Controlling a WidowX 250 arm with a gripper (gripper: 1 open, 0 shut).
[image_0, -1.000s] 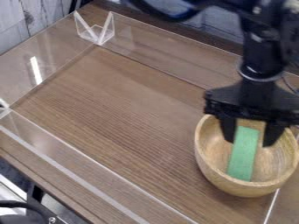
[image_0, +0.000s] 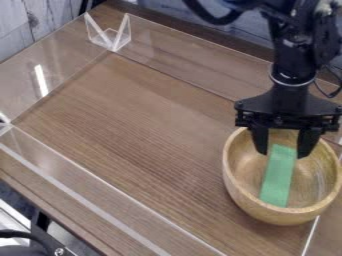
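My black gripper (image_0: 282, 128) hangs over the back part of a light wooden bowl (image_0: 247, 195) at the right of the table. Its two fingers are apart, near the bowl's back rim. A green rectangular block (image_0: 278, 180) lies lengthwise on the bowl's floor below the gripper. I see nothing clearly held between the fingers.
The wooden table (image_0: 120, 130) is clear across its middle and left. A small clear V-shaped plastic piece (image_0: 110, 32) stands at the back left. The table's edge runs along the lower left.
The gripper has moved up and toward the back from lower over the bowl, uncovering more of the green block. The bowl has stayed in place.
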